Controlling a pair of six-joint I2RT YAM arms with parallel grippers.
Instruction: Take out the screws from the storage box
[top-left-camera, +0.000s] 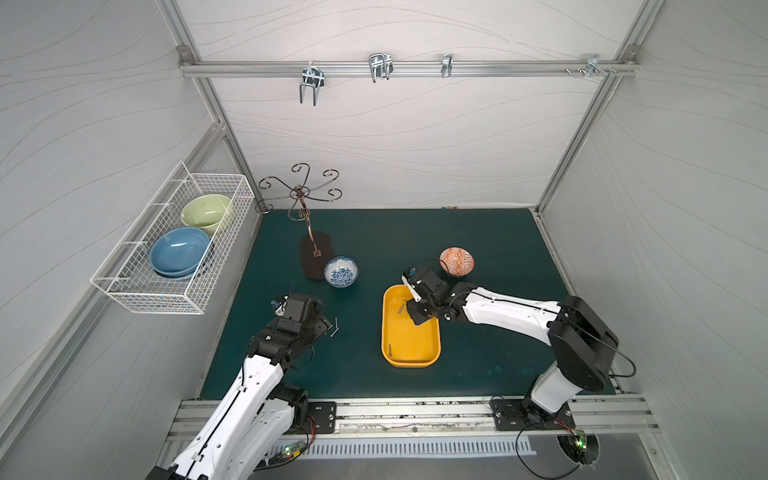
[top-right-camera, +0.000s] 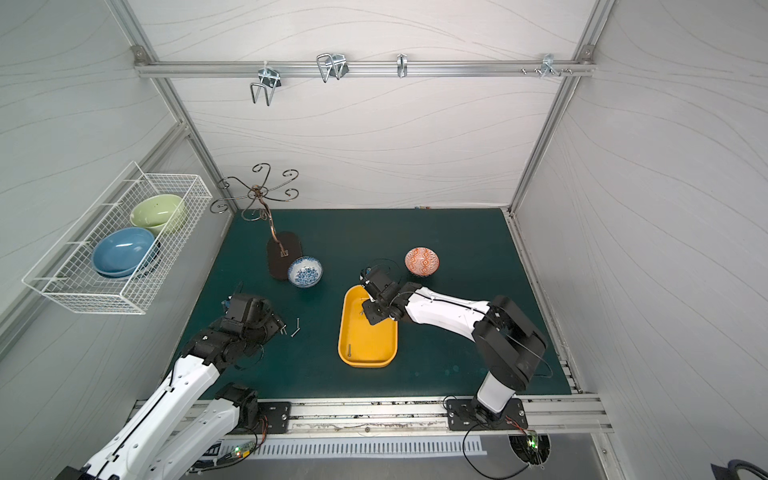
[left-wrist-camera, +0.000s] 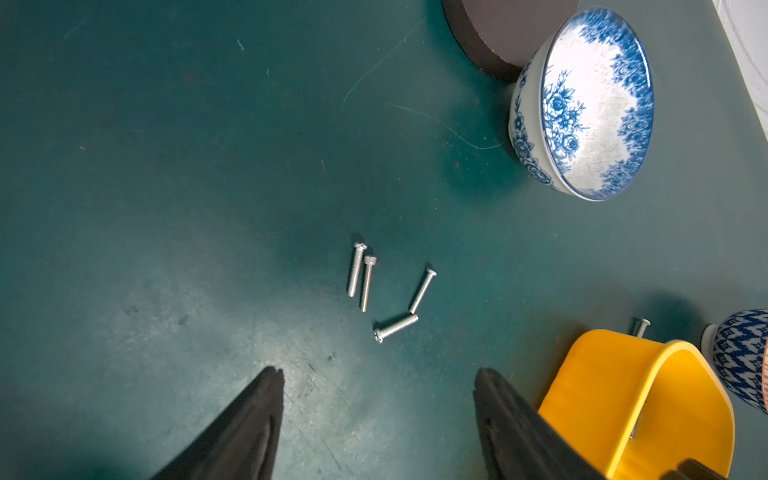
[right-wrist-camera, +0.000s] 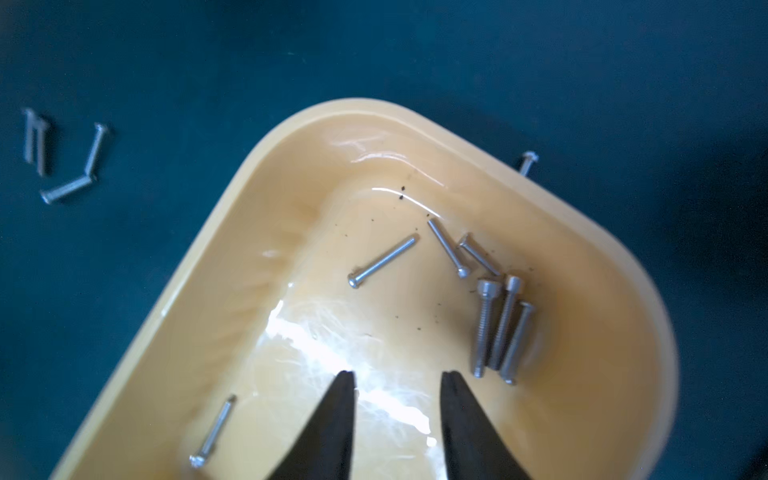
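The yellow storage box (top-left-camera: 411, 357) stands mid-table. Several silver screws lie in its far end in the right wrist view, among them a lone screw (right-wrist-camera: 384, 261) and a cluster of thicker screws (right-wrist-camera: 484, 328); another screw (right-wrist-camera: 213, 432) lies by the side wall. My right gripper is over the box, fingers apart, nothing between them. Left of the box, several screws (left-wrist-camera: 357, 269) rest on the table. Above the table near them my left gripper stands open and empty. One screw (right-wrist-camera: 528, 162) is outside the box, against its far wall.
A blue-and-white bowl (top-left-camera: 341, 272) stands behind the loose screws, beside a metal stand's dark base (top-left-camera: 317, 256). An orange patterned bowl (top-left-camera: 457, 261) sits behind my right arm. At left hangs a wire basket (top-left-camera: 152, 300) of dishes. The table's front middle is clear.
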